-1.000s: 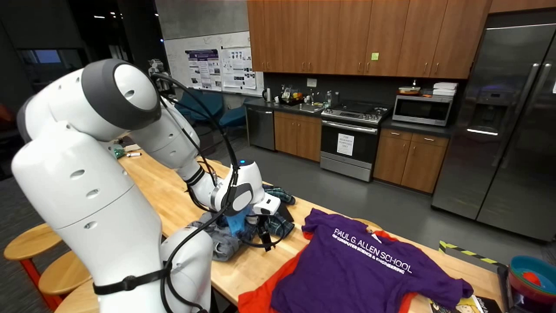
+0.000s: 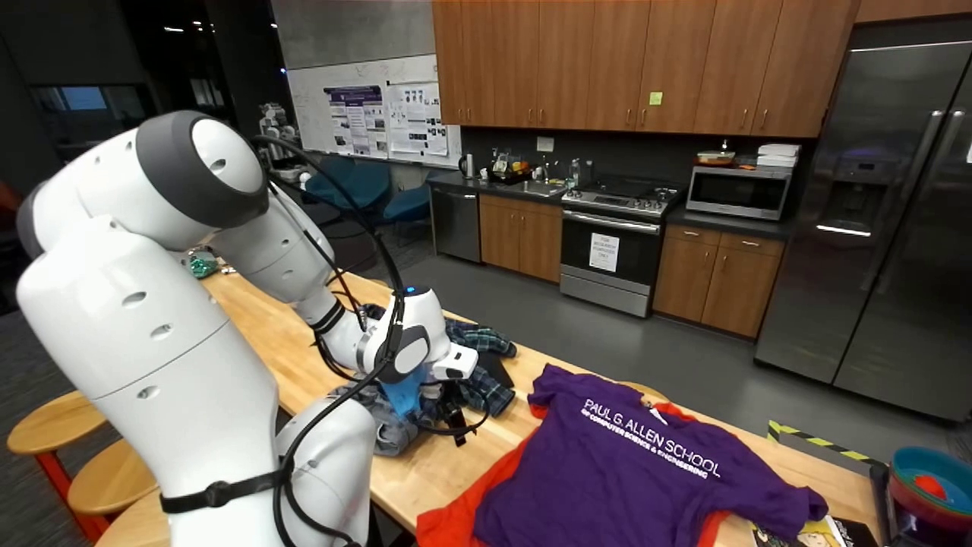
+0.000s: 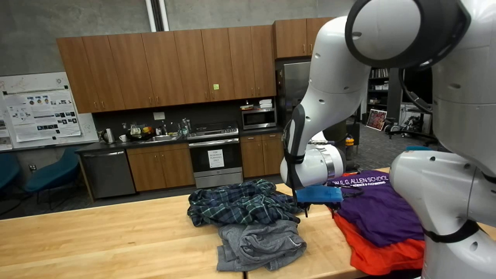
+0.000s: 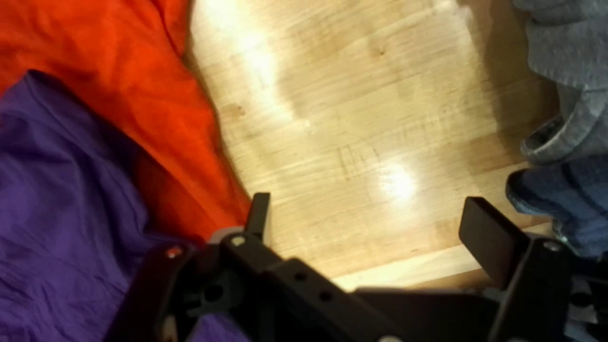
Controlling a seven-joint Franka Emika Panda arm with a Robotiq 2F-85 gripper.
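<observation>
A purple T-shirt (image 2: 606, 465) with white lettering lies spread over a red-orange garment (image 2: 474, 489) on the wooden table. To its left, a dark green plaid shirt (image 3: 244, 202) and a folded grey garment (image 3: 260, 246) are heaped together. My gripper hangs over the bare strip of table between the two groups. Its fingers are wide apart, with only wood visible between them. In the wrist view the red-orange cloth reaches close to the left fingertip (image 4: 259, 213), while the grey and plaid cloth lies beyond the right one.
Bare tabletop (image 3: 93, 237) stretches away to the left in the second exterior view. Nested bowls (image 2: 934, 488) stand at the far right end, near some printed papers (image 2: 825, 532). Stools (image 2: 118, 474) line the near side.
The arm and gripper have shifted slightly left in exterior view 1, towards the plaid and grey pile. The garments look unmoved.
</observation>
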